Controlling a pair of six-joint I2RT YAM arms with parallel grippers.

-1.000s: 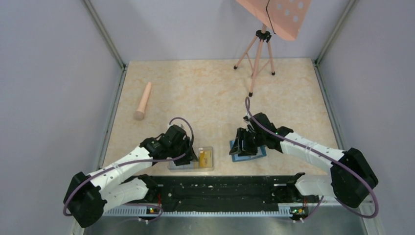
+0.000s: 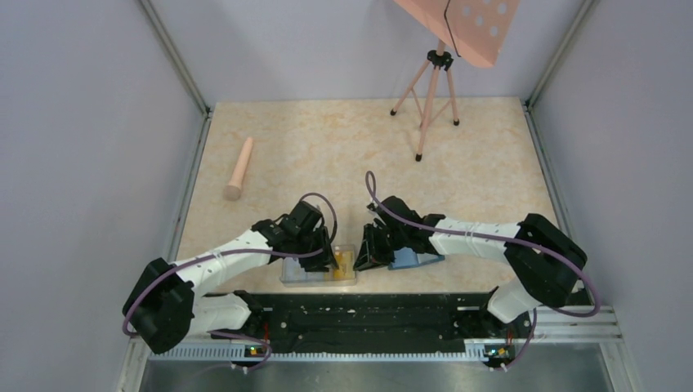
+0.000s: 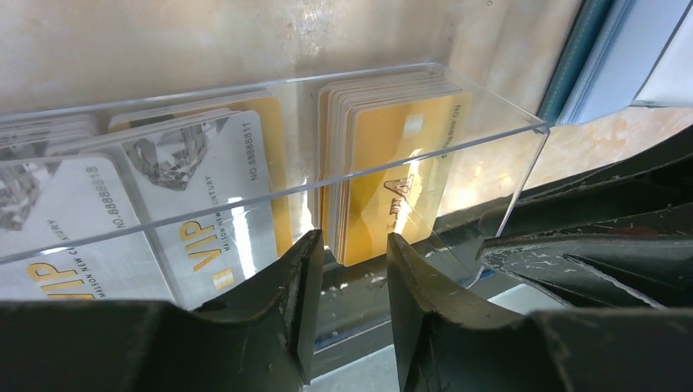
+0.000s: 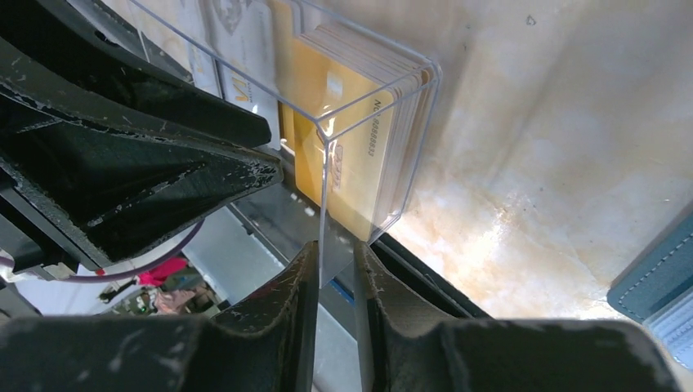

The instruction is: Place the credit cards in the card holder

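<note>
A clear open box (image 2: 315,283) holds the cards. Gold cards (image 3: 409,171) stand stacked at its right end, and white VIP cards (image 3: 208,192) lie further left. Over the gold stack hangs my left gripper, part open, nothing between its fingers. My right gripper is at the box's right end wall, its fingers a little apart and empty, with the clear corner of the box showing behind the gap. The blue card holder (image 2: 415,261) rests on the table right of the box, partly covered by the right arm in the top view.
Both grippers are close together, and the left gripper's dark fingers (image 4: 188,139) reach far into the right wrist view. A pinkish cylinder (image 2: 239,170) lies at the back left; a tripod (image 2: 430,98) stands at the back. The middle of the table (image 2: 327,147) is bare.
My right gripper has come left from above the card holder to the right end of the box. My left gripper has shifted right, over the gold cards. The box and holder stay put.
</note>
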